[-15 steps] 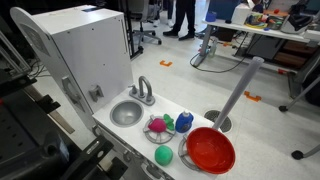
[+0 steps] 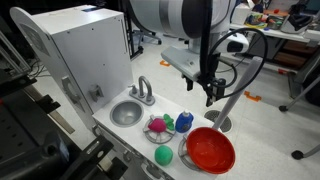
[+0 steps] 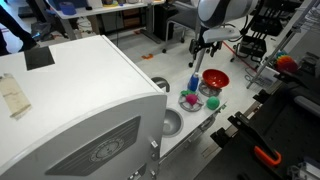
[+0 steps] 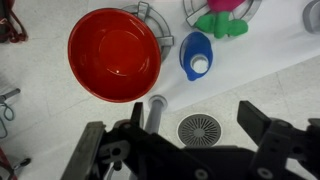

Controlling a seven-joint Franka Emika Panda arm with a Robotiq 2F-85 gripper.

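My gripper (image 2: 200, 84) hangs in the air above the back of the toy kitchen's white counter. In the wrist view its dark fingers (image 4: 265, 135) stand wide apart, open, with only floor and a thin post between them. A red bowl (image 4: 115, 55) sits on the counter on the right in exterior view 1. Left of it stands a small blue object with a pale top (image 2: 184, 121). Beside that, a pink item (image 2: 155, 115) and a green item (image 4: 217, 22) lie together on a burner. A round green thing (image 2: 163, 155) lies at the counter's front.
A grey sink (image 2: 126, 113) with a tap (image 2: 146, 91) is left of the burner. A large white cabinet (image 2: 90, 60) borders the counter's left end. A slanting grey post (image 2: 237, 86) rises behind the bowl, near a round floor drain (image 4: 199, 131).
A second ago the arm was out of exterior view 1. It has come in from the top and lowered toward the counter. The objects on the counter have not moved.
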